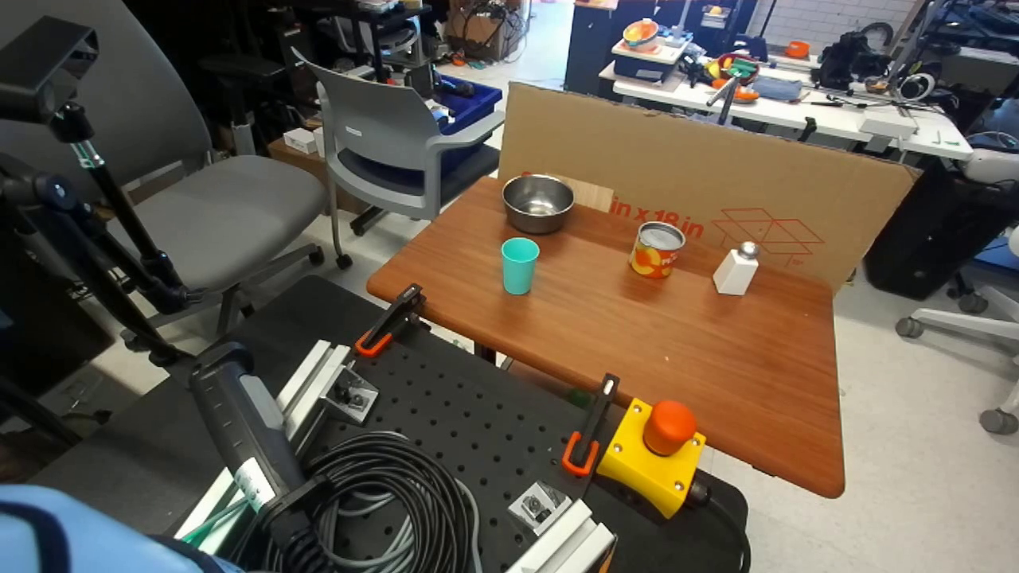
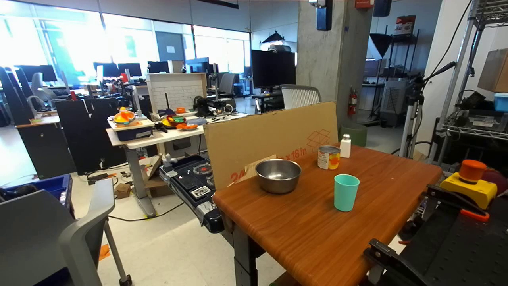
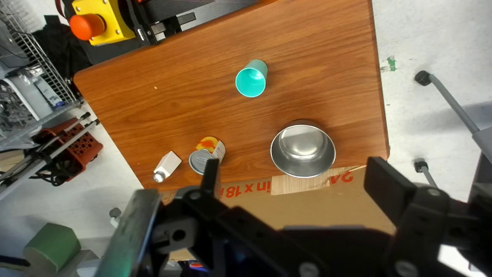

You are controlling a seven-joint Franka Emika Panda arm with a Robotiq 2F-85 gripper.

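Observation:
Four objects stand apart on the wooden table (image 1: 592, 315). A metal bowl (image 1: 537, 204) is at the far left corner, with a teal cup (image 1: 518, 266) upright in front of it. To their right are a can with a colourful label (image 1: 657, 250) and a white shaker (image 1: 736, 269) with a metal cap. From above, the wrist view shows the cup (image 3: 251, 78), the bowl (image 3: 303, 150), the can (image 3: 207, 154) and the shaker (image 3: 167, 166). My gripper is open, its fingers wide apart and nothing held between them. Only the second exterior view shows the gripper, just its fingertips at the top edge.
A cardboard sheet (image 1: 688, 172) stands upright along the table's back edge. A yellow box with a red button (image 1: 659, 449) and black clamps (image 1: 592, 425) sit on the black surface along the near edge. The table's right and front parts are bare.

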